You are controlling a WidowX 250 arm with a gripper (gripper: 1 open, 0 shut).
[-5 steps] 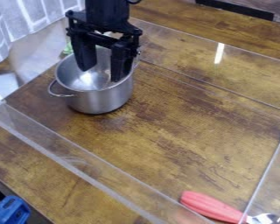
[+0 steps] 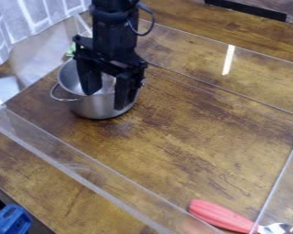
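My black gripper [image 2: 109, 73] reaches down from the top over a steel pot [image 2: 103, 107] with a wire handle, at the upper left of the wooden table. Its fingers are inside or in front of the pot's opening and hide part of it. Whether they are open or hold anything, I cannot tell.
A red-handled utensil [image 2: 220, 216] with a metal head lies at the lower right. A blue object [image 2: 7, 221] sits at the lower left corner. A small green item peeks from behind the pot. Clear strips border the wooden surface [image 2: 186, 128], whose middle is free.
My gripper has moved down over the pot, covering more of its front and opening. The other objects look unmoved.
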